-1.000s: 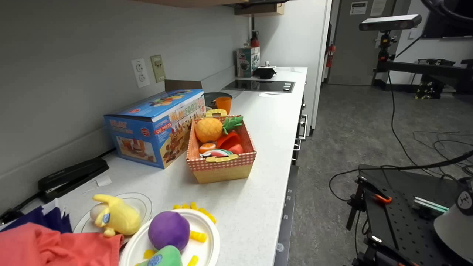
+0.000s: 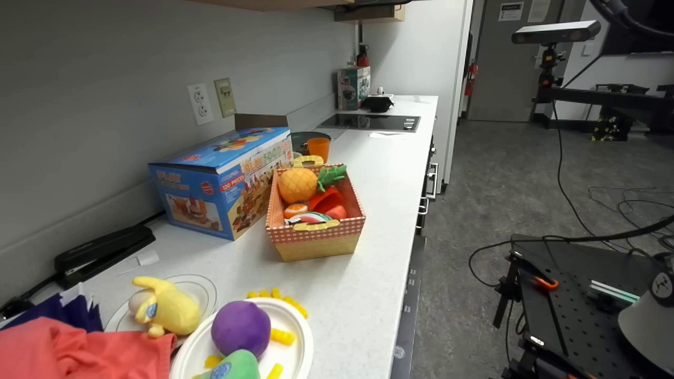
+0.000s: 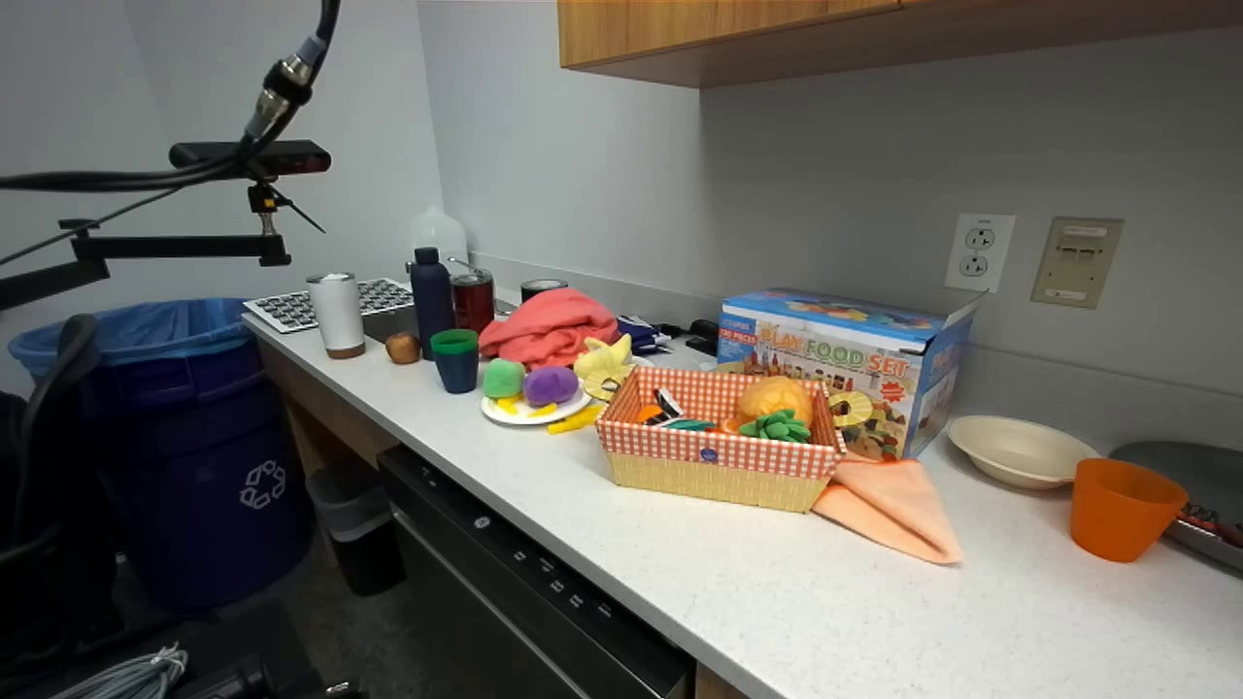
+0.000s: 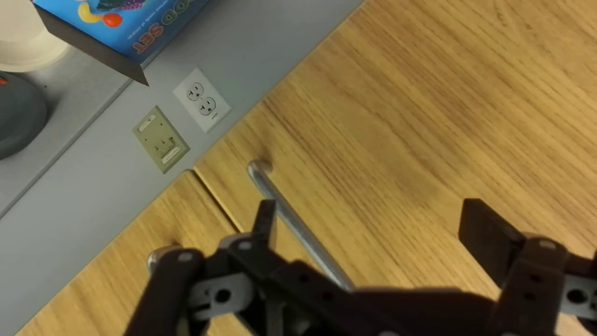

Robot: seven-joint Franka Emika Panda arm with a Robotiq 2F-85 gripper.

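Note:
In the wrist view my gripper is open, its two dark fingers wide apart with nothing between them. Behind the gap is a wooden cabinet door [image 4: 414, 140]; a metal bar handle [image 4: 302, 228] on it passes close to the left finger. How far the fingers are from the door cannot be told. Neither exterior view shows the gripper. On the counter stands a red-checked basket [image 3: 722, 476] holding a toy pineapple [image 2: 298, 184] and other play food. Purple [image 2: 241, 328] and green [image 2: 235, 365] plush toys rest on a white plate [image 2: 306, 341].
A blue play food box [image 2: 189, 196] stands against the wall beside the basket. An orange cup [image 3: 1121, 508], a pale bowl [image 3: 1014, 452] and a peach napkin [image 3: 897, 513] lie to its right. Wooden cabinets [image 3: 746, 41] overhang the counter. In the second exterior view, the front counter [image 3: 792, 594] is clear.

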